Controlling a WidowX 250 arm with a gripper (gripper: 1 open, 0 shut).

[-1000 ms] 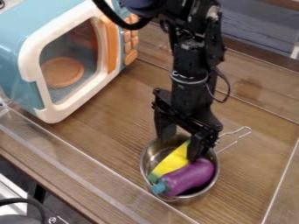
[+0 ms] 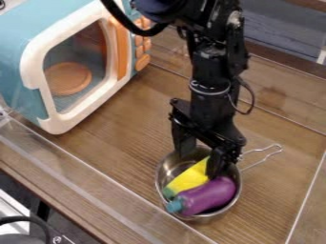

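A steel pot (image 2: 170, 168) with a wire handle sits on the wooden counter at lower centre. In it lie a yellow object (image 2: 189, 176), perhaps corn or a banana, and a purple eggplant (image 2: 207, 195) with a green cap. My black gripper (image 2: 204, 158) is lowered into the back of the pot, just above and against the yellow object. Its fingers are dark and partly hidden, so whether they are open or shut on something is unclear.
A toy microwave (image 2: 71, 29) in light blue and white stands at the upper left, its orange plate visible inside. A clear rail runs along the counter's left front edge. The counter to the right and behind the pot is bare.
Very little differs. The gripper and the items in the pot appear to have shifted very slightly at most.
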